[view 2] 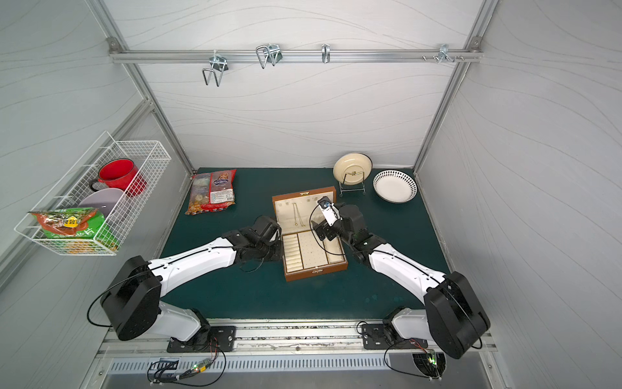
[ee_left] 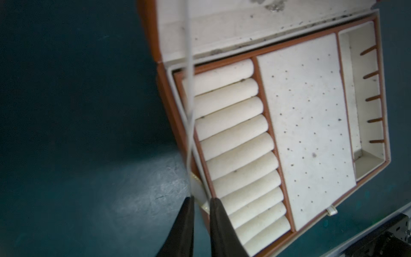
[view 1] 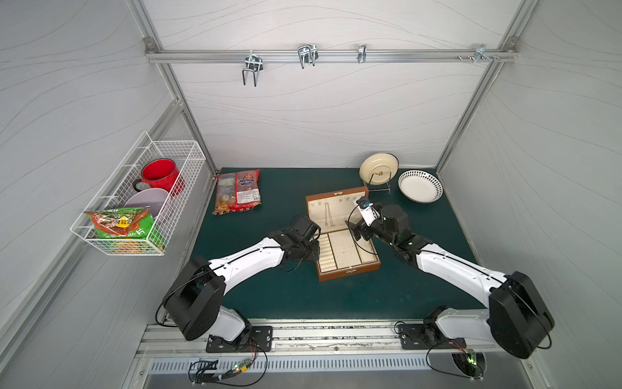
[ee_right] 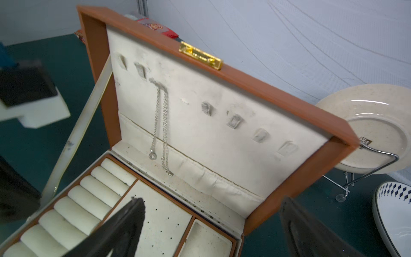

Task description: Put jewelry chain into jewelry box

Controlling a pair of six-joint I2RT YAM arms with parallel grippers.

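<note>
A silver chain (ee_right: 161, 128) hangs doubled from a small hook inside the raised lid of the brown jewelry box (ee_right: 107, 81), with its round pendant near the lid's foot. In the right wrist view my right gripper stands wide open in front of the lid, above the trays, with nothing between its fingers. In the left wrist view my left gripper is narrowly open over the box's left edge, close to the pale strap (ee_left: 188, 107). No chain shows between its fingers. From above, the chain (view 1: 329, 214) is thin but visible.
The box bottom holds ring rolls (ee_left: 239, 141), a white dotted panel (ee_left: 306, 128) and a slotted compartment (ee_left: 368, 115). Behind it to the right stand a plate on a wire stand (view 1: 379, 168) and a white bowl (view 1: 421, 186). A red snack bag (view 1: 237, 191) lies back left.
</note>
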